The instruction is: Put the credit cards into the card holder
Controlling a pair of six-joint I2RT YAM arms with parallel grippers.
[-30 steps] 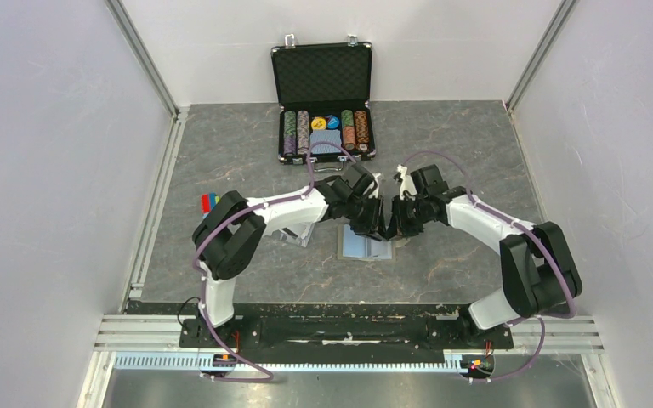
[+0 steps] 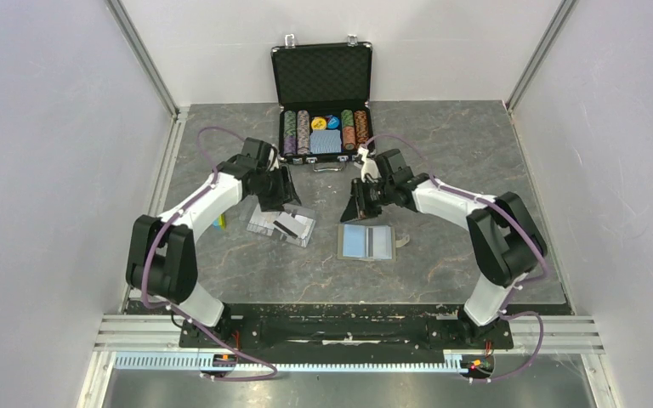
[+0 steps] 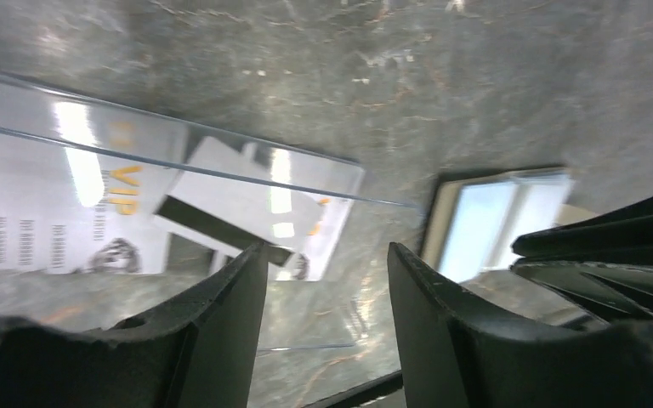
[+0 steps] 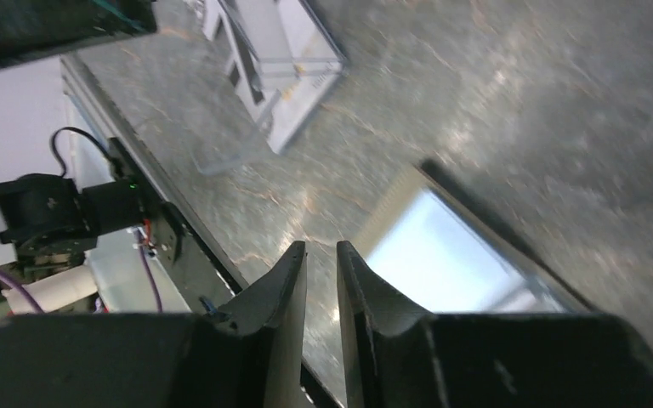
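My left gripper (image 2: 279, 200) hangs open above a clear tray (image 2: 264, 228) of cards; its wrist view shows VIP cards (image 3: 68, 204) and a white card with a dark stripe (image 3: 221, 212) beneath it, nothing between the fingers. The card holder (image 2: 365, 242) lies open on the table with pale blue and clear pockets, also at the lower middle of the right wrist view (image 4: 434, 246). My right gripper (image 2: 355, 204) is above and just behind the holder, its fingertips slightly apart, with nothing seen between them.
An open poker chip case (image 2: 323, 132) stands at the back centre. Small coloured items (image 2: 219, 219) lie left of the tray, partly hidden by the left arm. The table's right rear is clear.
My left gripper has moved left from over the holder to over the tray of cards. My right gripper has also shifted left, to above the back of the holder.
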